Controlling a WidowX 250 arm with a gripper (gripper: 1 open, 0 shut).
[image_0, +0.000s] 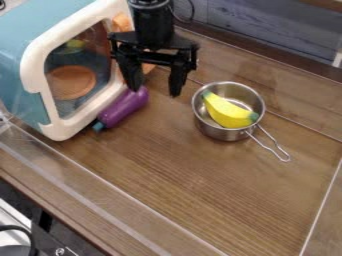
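Note:
The black gripper (154, 80) hangs upper centre, its two fingers spread apart with nothing visible between them, above a purple toy eggplant (123, 108) lying on the wooden table. A steel pot (214, 130) with a wire handle sits to the right, holding a yellow banana (230, 113). A toy oven or microwave (32, 45), white and light blue with orange parts, stands on the left, a round orange piece (70, 81) visible inside.
The wooden table (187, 195) is clear in the front and middle. A grey-blue wall (267, 35) runs along the back. A dark cable lies at the lower left, off the tabletop.

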